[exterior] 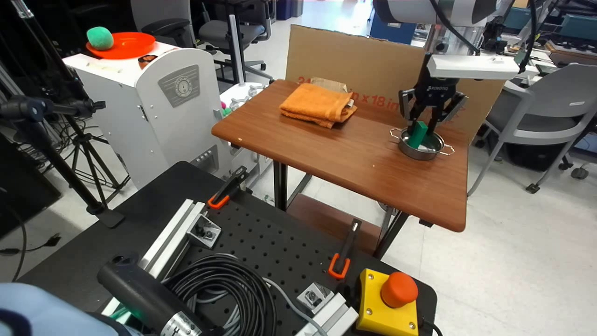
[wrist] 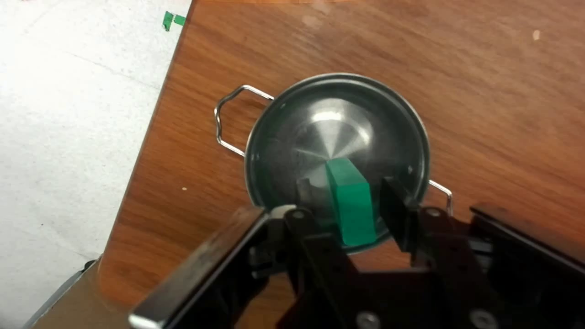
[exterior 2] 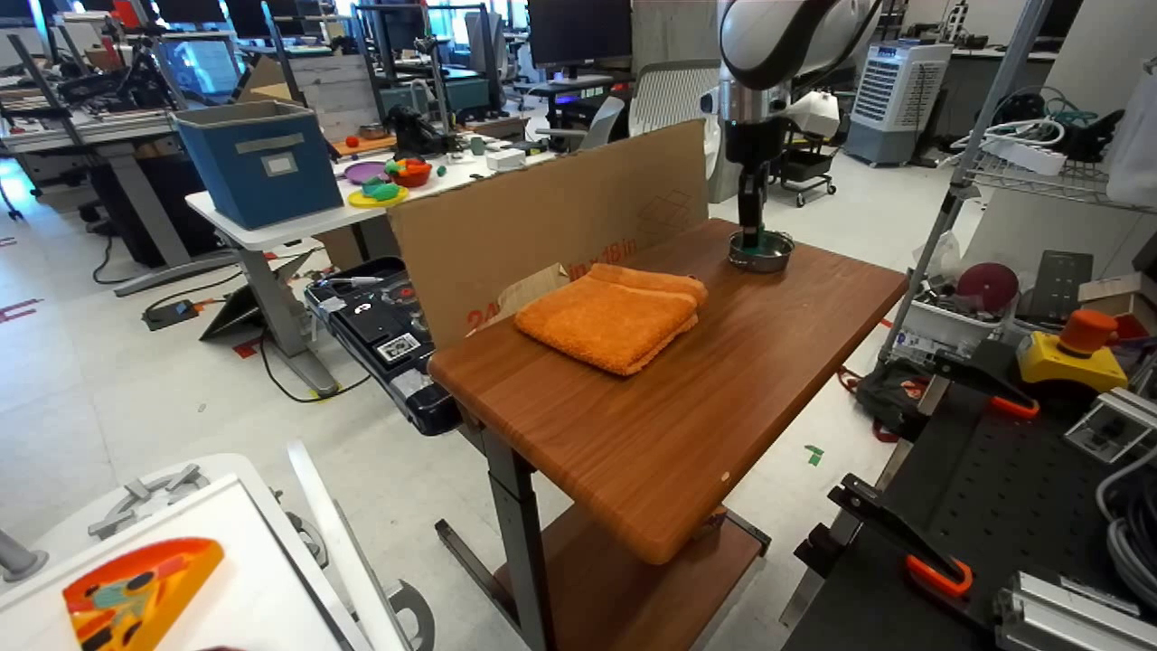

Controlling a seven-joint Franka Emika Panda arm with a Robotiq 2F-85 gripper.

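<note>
A green block (wrist: 353,211) leans inside a small round metal pot (wrist: 334,85) with two wire handles, on the brown table. My gripper reaches down into the pot with one finger on each side of the block. In the wrist view its fingers are part open, and gaps show between the block and both fingers. From exterior view 1 the block (exterior: 417,134) pokes above the rim of the pot (exterior: 418,154). Exterior view 2 shows the fingers over the pot (exterior 2: 762,260), hiding most of the block.
A folded orange towel (exterior: 316,104) lies at the table's back left. Behind the table stands a cardboard sheet (exterior: 358,64), close to the arm. The table's middle and front are bare wood (exterior: 347,151).
</note>
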